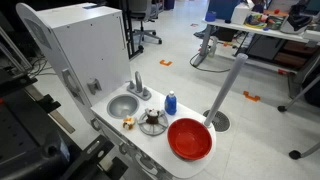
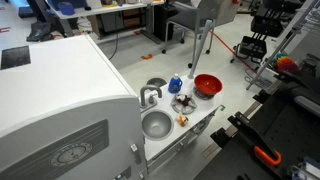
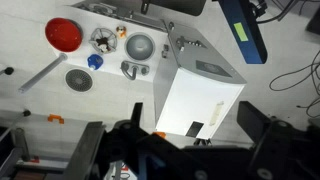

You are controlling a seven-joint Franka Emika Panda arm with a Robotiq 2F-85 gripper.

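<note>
A red bowl (image 1: 190,139) sits at the right end of the white toy kitchen counter, and a blue bottle (image 1: 171,103) stands behind the burner. On that burner lies a small dark and silvery item (image 1: 152,117), too small to name. A small orange-and-white object (image 1: 129,122) is near the counter's front, between the burner and the round sink (image 1: 123,106). In the wrist view my gripper is seen from above, its two dark fingertips apart over the white cabinet, with nothing seen between them. The bowl (image 3: 63,35) is far to its upper left.
The tall white cabinet (image 1: 100,55) rises beside the sink, next to a grey faucet (image 1: 139,85). A pale upright post (image 1: 226,88) stands behind the bowl. Black bars (image 2: 255,140) cross the foreground. Open floor lies behind the counter.
</note>
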